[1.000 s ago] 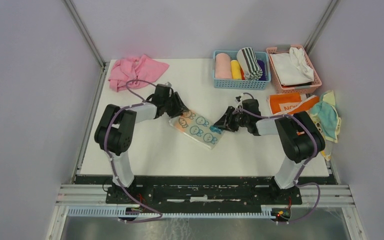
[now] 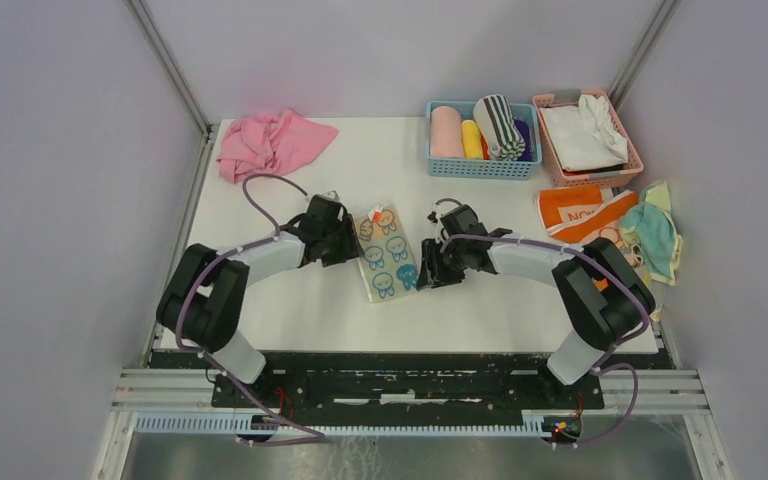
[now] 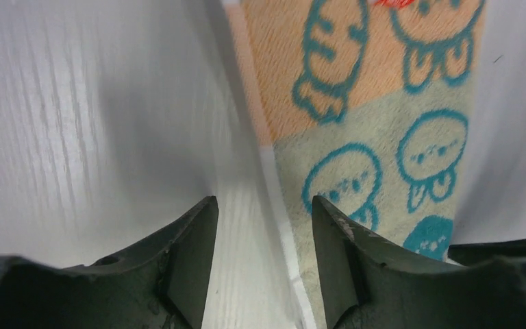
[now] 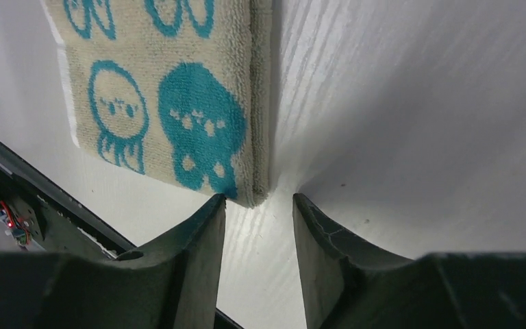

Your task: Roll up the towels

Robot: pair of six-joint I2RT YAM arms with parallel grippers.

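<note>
A folded cream and orange towel with teal animal prints point(image 2: 386, 255) lies upright-lengthwise in the middle of the white table. My left gripper hovers part open over its left long edge, with that edge showing between the fingertips and none visibly gripped. My right gripper is part open at the towel's near right corner, its tips close to that folded corner; whether they touch it I cannot tell.
A pink cloth point(image 2: 270, 145) lies at the back left. A blue basket point(image 2: 480, 168) of rolled towels and a pink basket point(image 2: 635, 165) of white cloth stand at the back right. Orange and teal towels point(image 2: 580, 215) lie on the right. The near middle table is clear.
The towel has turned from diagonal to nearly front-to-back. My left gripper moved down to its left edge; my right gripper moved from the towel's right end toward its near right corner.
</note>
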